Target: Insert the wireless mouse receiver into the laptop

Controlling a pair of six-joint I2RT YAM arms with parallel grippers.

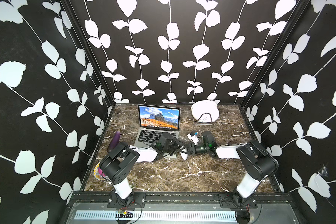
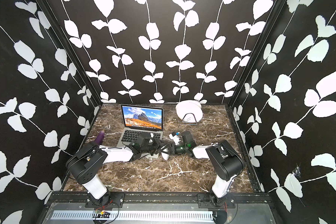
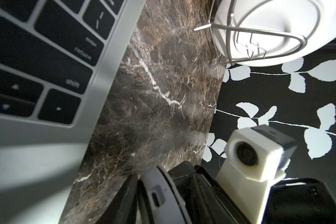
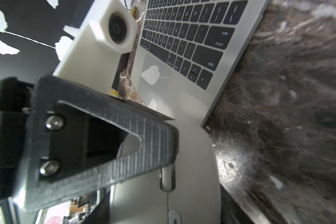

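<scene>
The silver laptop (image 1: 149, 136) stands open, keyboard up, screen lit. Just off the front right corner of its body, my right gripper (image 1: 192, 148) is shut on a white wireless mouse (image 1: 184, 154), whose top fills the lower right wrist view (image 4: 192, 171). My left gripper (image 1: 175, 146) meets it from the left, over the palm rest's corner; in the left wrist view its dark fingers are round the mouse (image 3: 162, 201), and whether they grip it is unclear. I cannot make out the receiver.
A rack with white plates (image 1: 205, 111) stands at the back right. A purple eggplant (image 1: 113, 141) lies left of the laptop, and a colourful round item (image 1: 97, 171) is at the front left, partly hidden. The front middle of the marble table (image 1: 190, 179) is clear.
</scene>
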